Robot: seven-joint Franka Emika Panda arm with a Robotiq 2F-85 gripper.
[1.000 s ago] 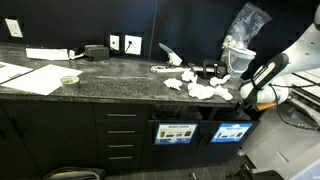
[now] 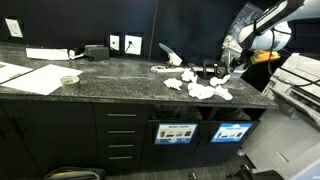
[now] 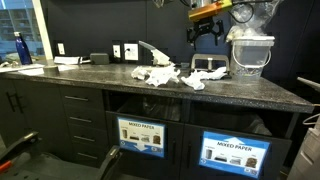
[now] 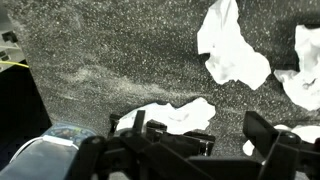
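Observation:
Crumpled white papers point(image 2: 200, 90) lie scattered over the right part of the dark countertop. From above, the wrist view shows one long crumpled paper point(image 4: 230, 45), another paper point(image 4: 307, 68) at the right edge, and a flatter paper point(image 4: 182, 116) close to the fingers. My gripper point(image 3: 205, 37) hangs above the counter, pointing down, its fingers spread with nothing between them. In the wrist view the open gripper partly covers the lower papers. Below the counter are two bins labelled mixed paper point(image 3: 141, 134).
A clear bucket point(image 3: 251, 55) stands at the counter's back right, near the arm. A dark box-like object point(image 3: 210, 63) sits behind the papers. Tape point(image 2: 70, 80) and flat sheets point(image 2: 42, 79) lie far left. The counter's middle left is clear.
The arm has risen from low at the counter's right end to above the counter, swinging back over the papers' side. The papers look unmoved.

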